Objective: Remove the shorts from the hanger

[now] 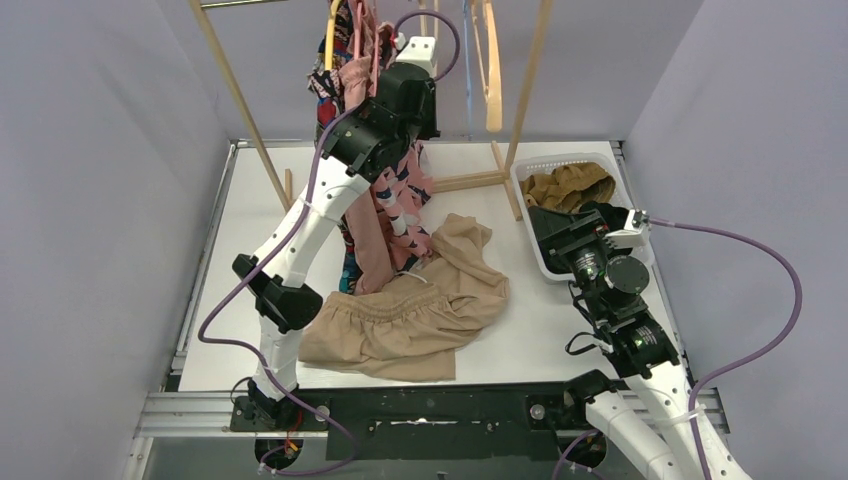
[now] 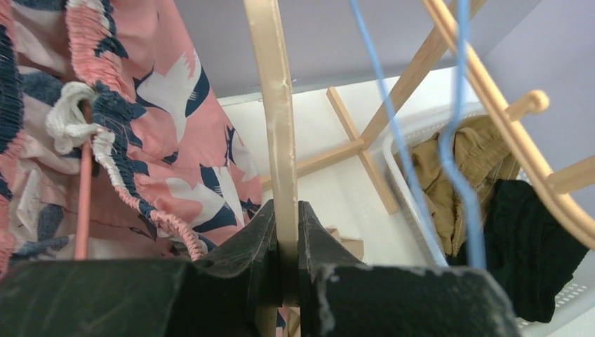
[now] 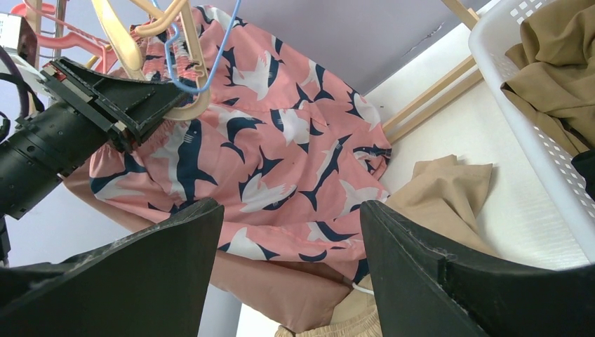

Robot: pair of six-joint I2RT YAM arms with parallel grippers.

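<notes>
Tan shorts (image 1: 400, 320) lie spread on the white table, clear of any hanger, their waistband gathered across the middle. A pale beige hanger (image 2: 275, 105) runs upright through my left gripper, which is shut on it; no cloth shows on the part of that hanger in view. Pink shorts with a white and navy print (image 3: 281, 147) hang just beyond the left arm, with other clothes beside them. My right gripper stands open, nothing between its fingers; in the top view it is over the near-left part of the basket.
A white basket (image 1: 642, 190) at the right holds brown and dark clothes. Bare blue (image 2: 393, 119) and wooden hangers (image 1: 494, 90) dangle right of the left gripper. The rack's wooden foot (image 1: 468, 182) stands between shorts and basket.
</notes>
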